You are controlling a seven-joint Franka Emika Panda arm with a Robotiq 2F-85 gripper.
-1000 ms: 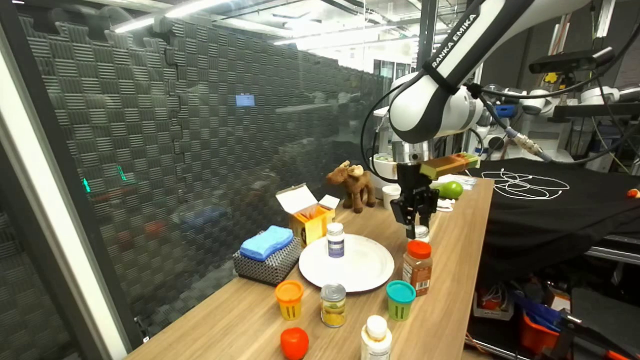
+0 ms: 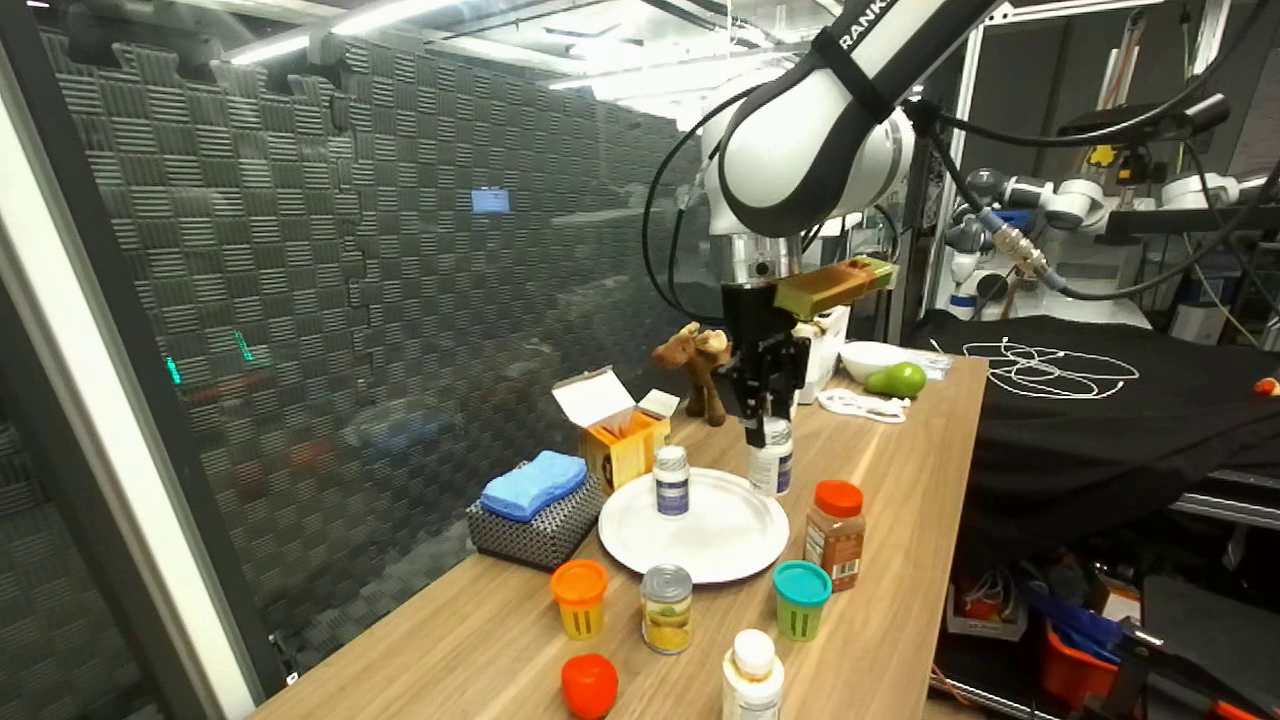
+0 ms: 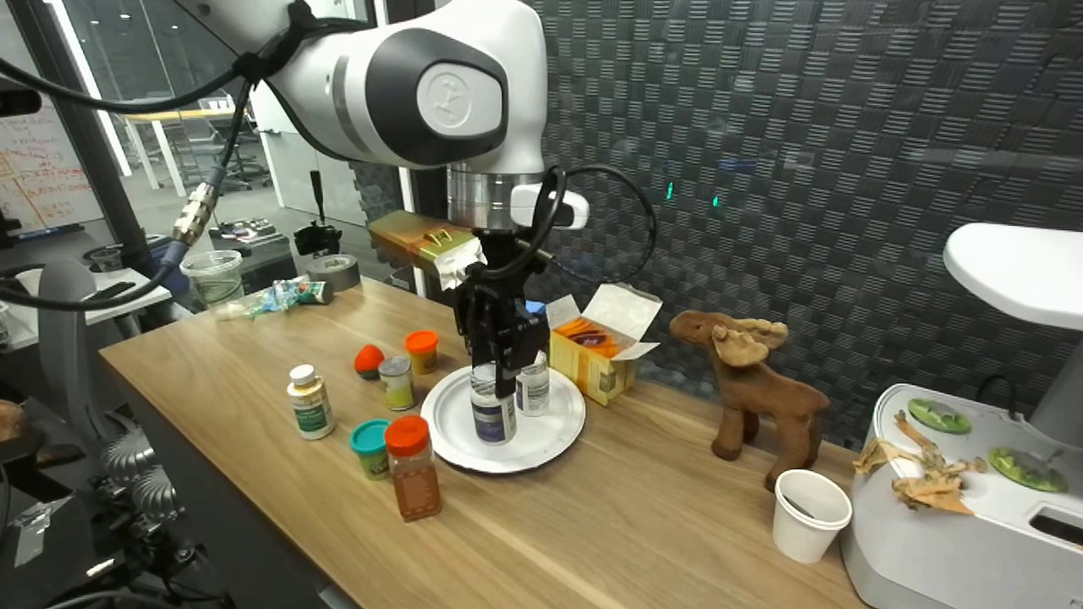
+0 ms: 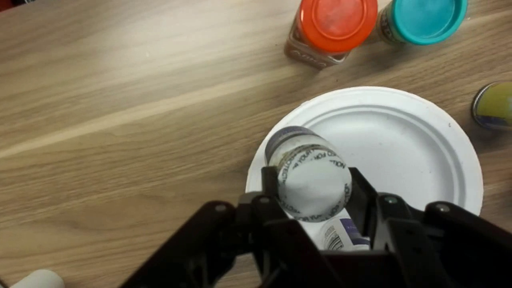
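Note:
My gripper is shut on a white bottle (image 4: 314,187), with a finger on each side of its cap. In exterior view 1 this held bottle (image 2: 771,462) hangs upright at the right rim of the white plate (image 2: 720,546); its purple label (image 3: 494,423) shows in exterior view 2. Whether its base touches the plate I cannot tell. A second white bottle (image 2: 672,482) with a purple label stands upright on the plate's far left side. In the wrist view this second bottle (image 4: 343,235) is partly hidden behind my fingers.
Close to the plate stand a red-lidded spice jar (image 2: 835,535), a teal-lidded tub (image 2: 801,598), a can (image 2: 667,608) and an orange tub (image 2: 581,598). An open box (image 3: 591,357) is behind it, then a toy moose (image 3: 756,396). Bare tabletop (image 4: 125,120) lies beside the plate.
My gripper and the bottle in it have moved left and up in exterior view 1, from behind the spice jar to the plate's edge. The second bottle has stayed put.

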